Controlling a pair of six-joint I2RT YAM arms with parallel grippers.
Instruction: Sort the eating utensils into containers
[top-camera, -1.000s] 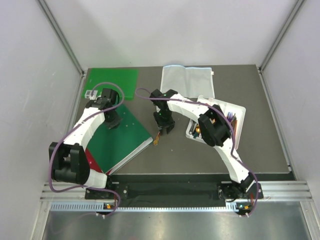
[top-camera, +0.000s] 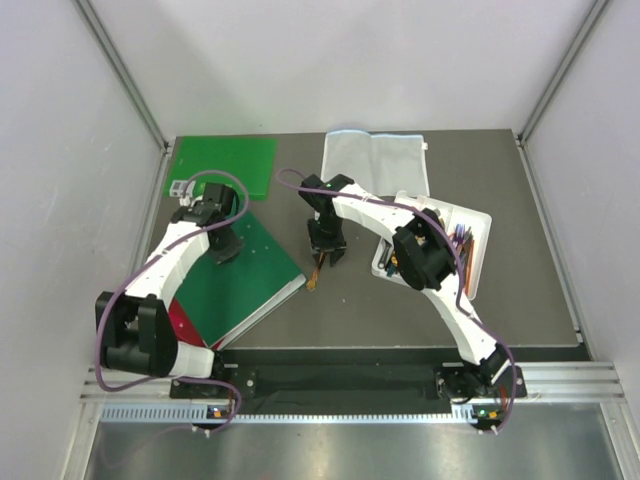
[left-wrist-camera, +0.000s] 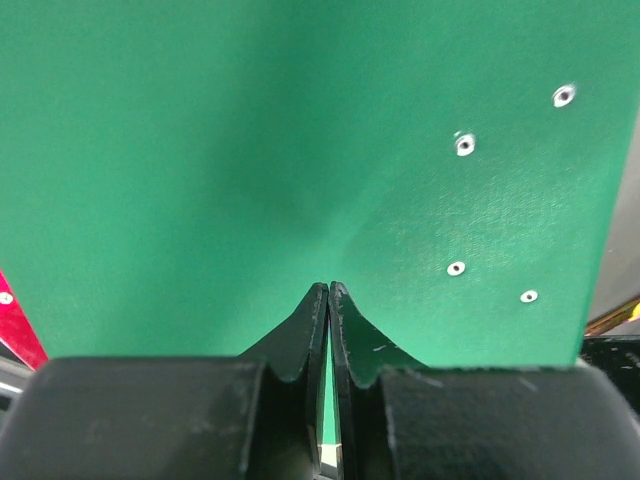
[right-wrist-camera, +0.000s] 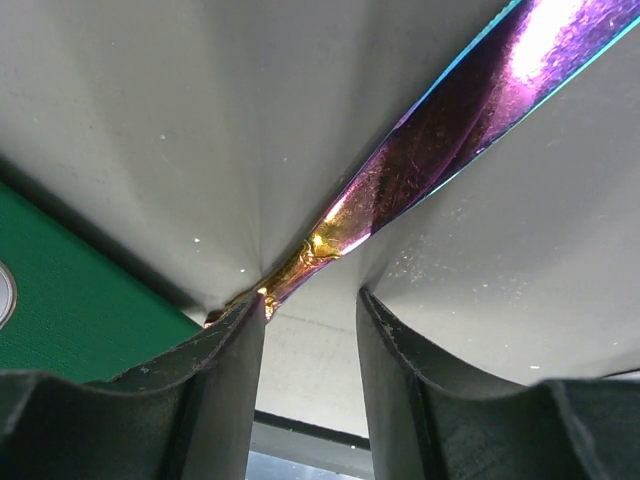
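A shiny metallic utensil (top-camera: 313, 279) lies on the grey table, partly hidden under my right gripper (top-camera: 327, 248) in the top view. In the right wrist view this utensil (right-wrist-camera: 430, 145) runs diagonally, purple and broad at the upper right, gold and narrow near the left fingertip. My right gripper is open around empty space beside its narrow part. At the right, a white container (top-camera: 480, 222) holds several utensils, partly covered by my right arm. Over the green folder, my left gripper has its fingertips together, with nothing seen between them.
A large dark green folder (top-camera: 245, 290) lies at the left, with a red piece (top-camera: 187, 325) under its front corner. Behind are a bright green sheet (top-camera: 235, 160) and a whitish open folder (top-camera: 375, 160). Bare table (top-camera: 400, 320) lies at the front right.
My right gripper has shifted slightly over the utensil, and more of the utensil now shows than a second ago. The left arm has barely moved.
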